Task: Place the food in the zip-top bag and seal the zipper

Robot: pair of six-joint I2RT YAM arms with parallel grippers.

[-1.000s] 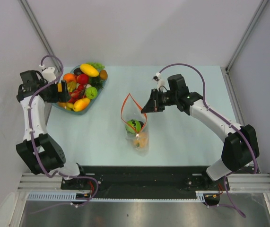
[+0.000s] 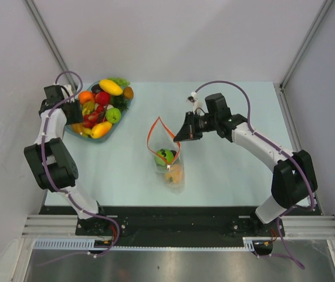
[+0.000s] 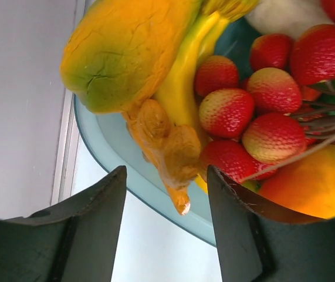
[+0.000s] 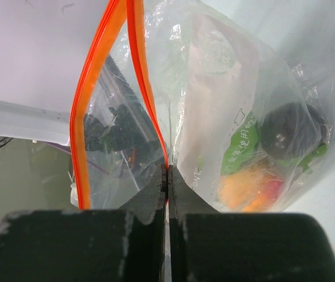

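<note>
My left gripper hangs open over the left end of the blue bowl [image 2: 105,136]. In the left wrist view a knobbly orange-brown piece [image 3: 176,155] lies between and just beyond its fingers, beside bananas [image 3: 182,82], a papaya [image 3: 123,53] and a bunch of lychees on brown stems. My right gripper is shut on the orange zipper edge of the clear bag [image 4: 214,88], which stands open on the table. Inside the bag are a dark round item [image 4: 287,129], something green and orange-red food [image 4: 243,188], seen through the plastic.
The white table [image 2: 226,176] is clear between bowl and bag and at the right. A wall and metal rail [image 2: 41,35] border the left side, close to my left arm. A dark edge runs along the front.
My left arm has swung down and toward the back over the bowl's left end. The bag and right gripper have shifted very slightly left.
</note>
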